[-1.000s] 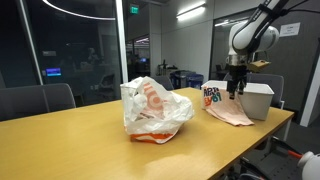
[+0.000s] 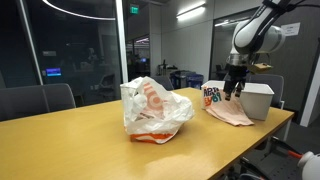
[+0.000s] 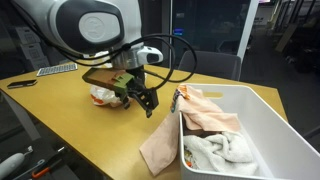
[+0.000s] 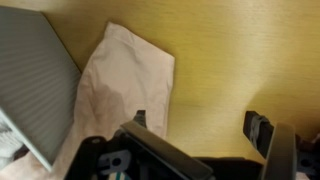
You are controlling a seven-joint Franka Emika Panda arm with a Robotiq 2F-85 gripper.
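My gripper is open above the table, with bare tabletop between its fingers in the wrist view. A pale pink cloth (image 4: 125, 75) lies to the left of that gap, partly beneath the left finger. In exterior view 2 the cloth (image 3: 205, 112) drapes over the near wall of a white box (image 3: 265, 98), one end resting on the table. The gripper (image 3: 138, 108) hangs outside the box, apart from its wall. Inside, a whitish cloth (image 3: 225, 155) lies bunched on the bottom. Exterior view 1 shows the gripper (image 2: 232, 94) over the pink cloth (image 2: 230, 113).
A crumpled white plastic bag (image 2: 158, 108) with red print stands mid-table. Colourful printed fabric (image 2: 212, 97) sits beside the box. The tabletop (image 2: 60, 145) is clear on the left in exterior view 1. Chairs stand behind the table.
Over the last second the gripper shifted slightly left in exterior view 1. The cloth and bag look unmoved.
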